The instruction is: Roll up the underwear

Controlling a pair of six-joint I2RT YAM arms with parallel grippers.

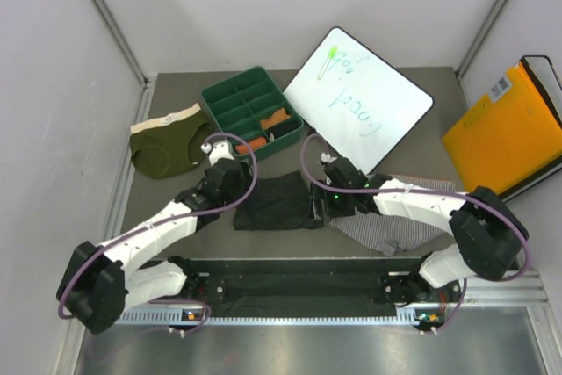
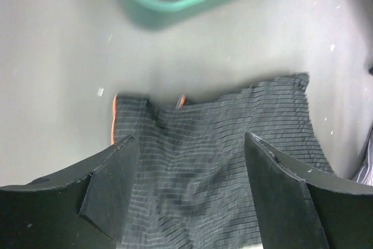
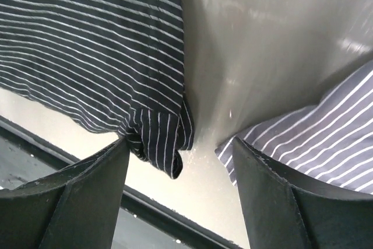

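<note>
The dark striped underwear lies folded into a rough rectangle at the middle of the table. In the left wrist view its far edge is uneven, with an orange seam showing at the left corner. My left gripper is over the cloth's left side, its fingers parted and no cloth seen gripped between them. At the right end stands my right gripper, open. A crumpled corner of the underwear lies near its left finger in the right wrist view; whether they touch I cannot tell.
A green divided box holding orange and black rolls stands behind. Olive underwear lies at left, a striped grey cloth at right. A whiteboard and an orange binder are farther back.
</note>
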